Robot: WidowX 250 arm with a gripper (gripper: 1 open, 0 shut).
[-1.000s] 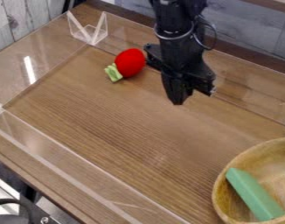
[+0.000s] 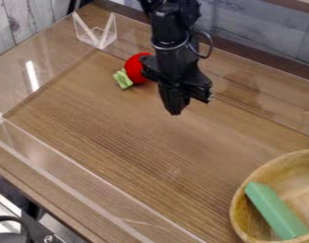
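My black gripper [image 2: 173, 102] hangs over the upper middle of the wooden table, pointing down, shut with nothing visible between its fingers. Just behind it to the left, partly hidden by it, lies a red round object [image 2: 136, 66] with a small light-green piece [image 2: 123, 79] at its lower left. A wooden bowl [image 2: 245, 228] at the lower right holds a green elongated object [image 2: 276, 211].
The table [image 2: 138, 152] is otherwise clear through its middle and front. Clear plastic pieces stand at the left edge and back left corner [image 2: 97, 30]. A grey plank wall runs along the back.
My gripper has moved to the left, nearer the red object, over the last second. The objects on the table have not visibly moved.
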